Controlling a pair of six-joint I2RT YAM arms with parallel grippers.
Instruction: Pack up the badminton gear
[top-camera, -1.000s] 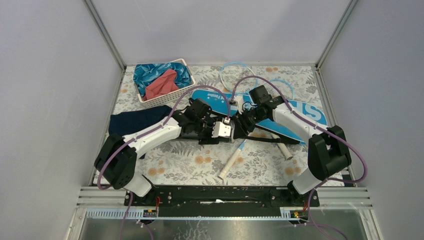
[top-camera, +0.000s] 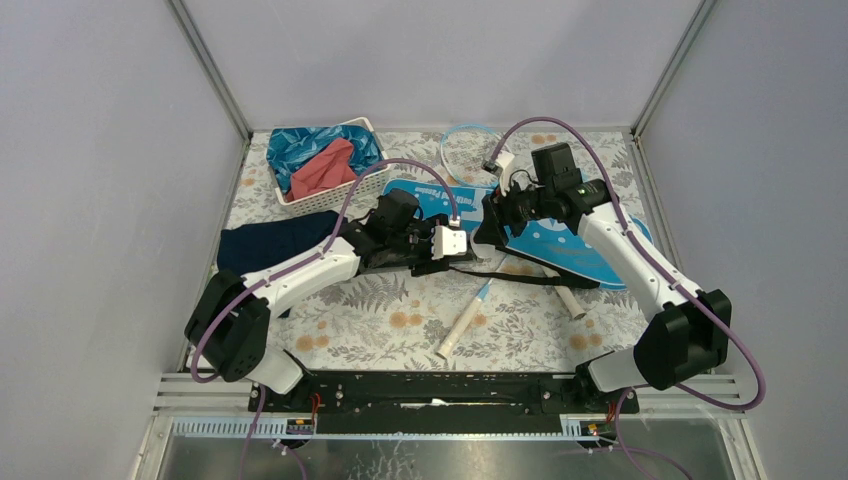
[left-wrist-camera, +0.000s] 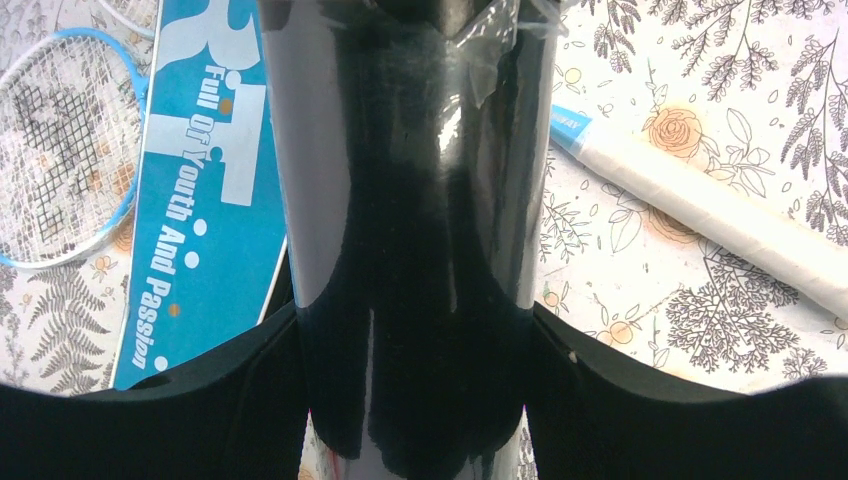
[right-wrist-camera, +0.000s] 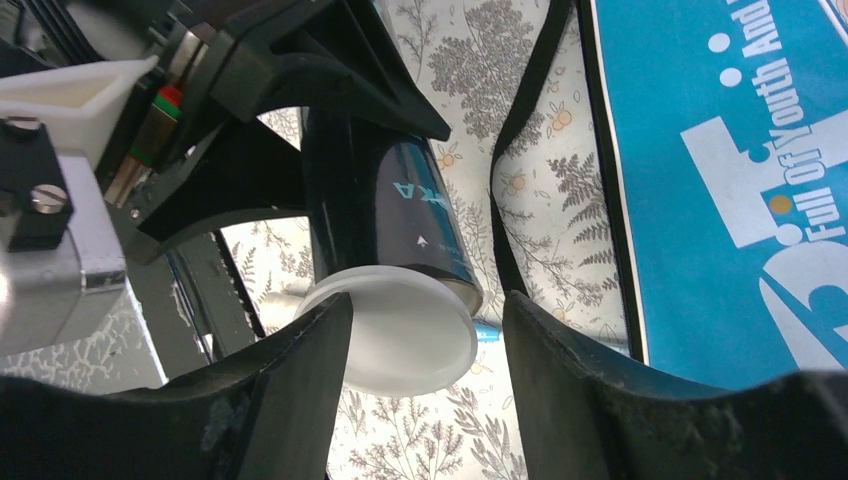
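Note:
My left gripper is shut on a dark glossy shuttlecock tube, held above the table's middle; its white round cap faces my right gripper, which stands open just beside that end, fingers apart. A blue printed racket bag lies behind and to the right, with a black strap. Two rackets show at the back, one with a blue-and-white head. A racket handle with pale grip lies in front, another pale handle to its right.
A white basket with blue plastic and a red cloth stands at the back left. Dark folded fabric lies at the left. The front of the patterned table is mostly clear around the handles.
My right arm has risen and moved back and slightly right, away from the tube's end. My left gripper has shifted slightly, still holding the tube.

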